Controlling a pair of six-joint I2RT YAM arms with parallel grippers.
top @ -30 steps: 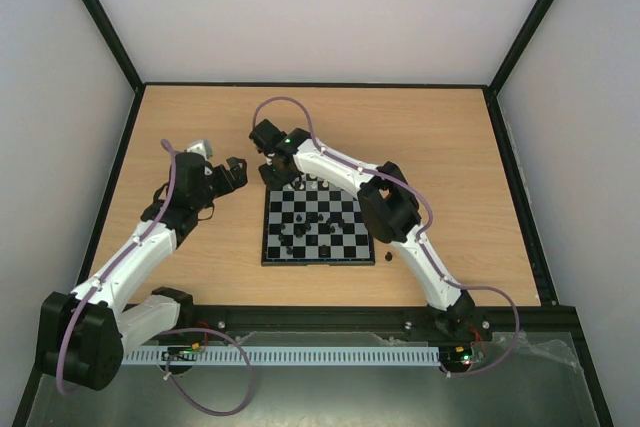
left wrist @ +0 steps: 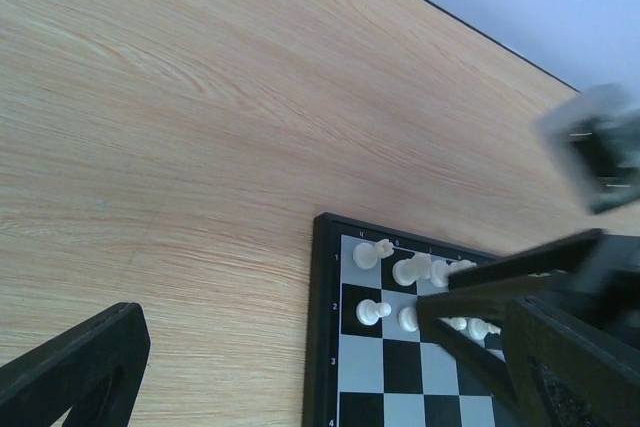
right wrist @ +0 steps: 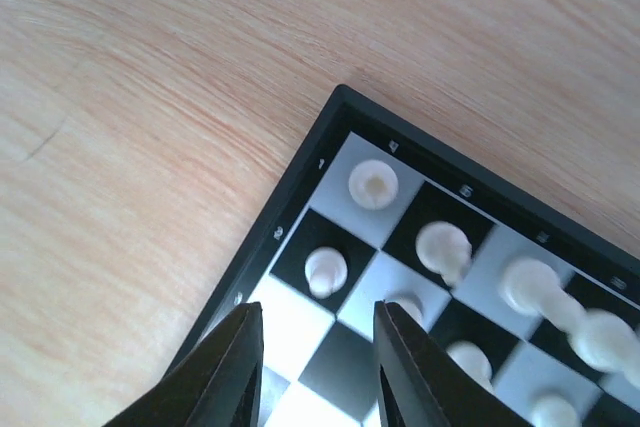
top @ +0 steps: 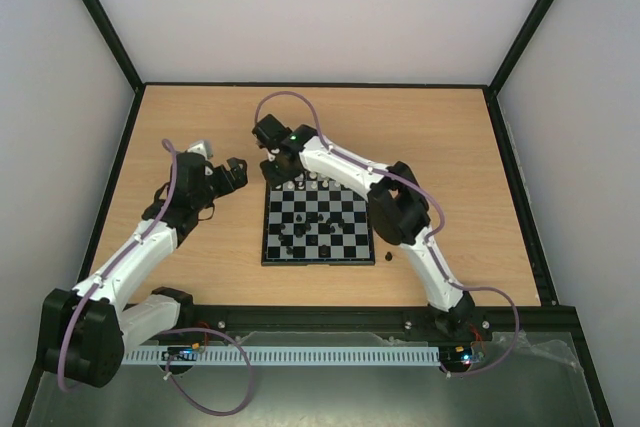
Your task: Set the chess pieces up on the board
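Note:
The chessboard (top: 319, 263) lies on the table, its far left corner beneath my right gripper. That gripper's fingers stand apart, with no piece held between them. In the right wrist view a white piece (right wrist: 373, 184) stands on the corner square, a white pawn (right wrist: 326, 272) in front of it. Several more white pieces (right wrist: 443, 248) line the far rows. Black pieces (top: 301, 230) are scattered over the near half of the board. Left of the board, my left gripper is open and empty, above bare table.
One black piece (top: 389, 256) lies off the board by its near right corner. The right arm (top: 345, 167) reaches across the board's far right part. Open table (top: 450, 147) extends to the right and behind the board.
The left arm and the visible pieces have stayed put.

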